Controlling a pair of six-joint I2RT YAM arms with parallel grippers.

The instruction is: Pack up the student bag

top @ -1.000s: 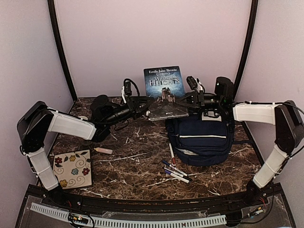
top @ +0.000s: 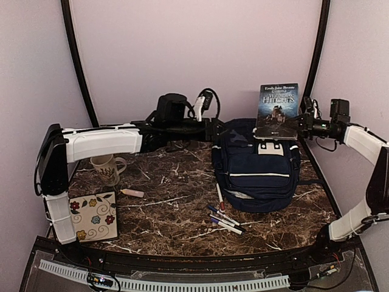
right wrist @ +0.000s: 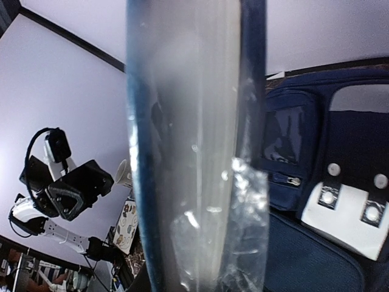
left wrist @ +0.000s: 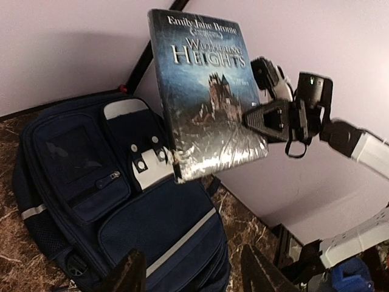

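Note:
A Wuthering Heights book (top: 276, 109) in shiny wrapping is held upright above the back of the navy backpack (top: 255, 182), my right gripper (top: 301, 126) shut on its right side. In the left wrist view the book (left wrist: 203, 91) shows its cover; in the right wrist view its edge (right wrist: 194, 121) fills the middle. My left gripper (top: 220, 131) hangs over the left part of the bag, open and empty, its fingertips (left wrist: 130, 274) low in its own view.
Markers (top: 228, 222) lie before the bag, a pink highlighter (top: 132, 193) at the left. A mug (top: 106, 170) and a floral square item (top: 91, 218) stand at the left. The central tabletop is mostly clear.
The book has moved right and back in my right gripper, away from my left gripper, which has moved right over the bag.

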